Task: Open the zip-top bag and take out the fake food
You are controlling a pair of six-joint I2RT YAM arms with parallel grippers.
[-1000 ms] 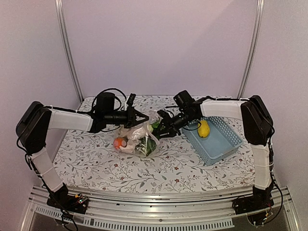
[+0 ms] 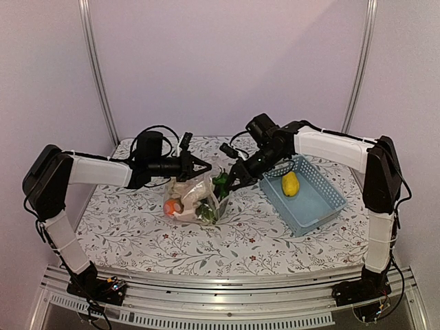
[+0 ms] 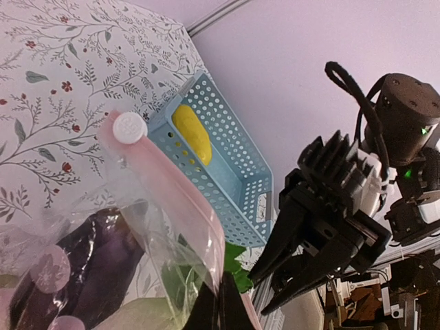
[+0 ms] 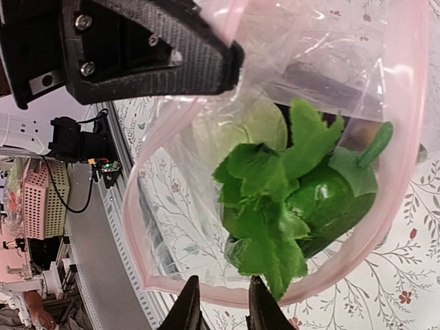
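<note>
The clear zip top bag (image 2: pixel 194 196) stands on the table with its mouth open to the right. My left gripper (image 2: pixel 208 167) is shut on its upper rim; in the left wrist view the pink-edged rim (image 3: pixel 185 185) runs into those fingers. Inside, the right wrist view shows a green vegetable (image 4: pixel 330 206) whose leafy top (image 4: pixel 268 227) reaches the lower rim. At the bag's mouth is my right gripper (image 2: pixel 232 184). Its fingertips (image 4: pixel 189 299) show a small gap, with the leaf tip beside one of them; whether they grip it is unclear. A red-orange piece (image 2: pixel 172 207) and a dark purple one (image 3: pixel 103 261) are also in the bag.
Right of the bag, a blue perforated basket (image 2: pixel 323 206) holds one yellow piece (image 2: pixel 290 183). The right arm reaches over the basket's far left corner. In front of the bag the patterned table (image 2: pixel 206 251) is clear.
My right gripper has shifted up at the bag's mouth. The bag's mouth and contents have shifted a little. The left arm has stayed still.
</note>
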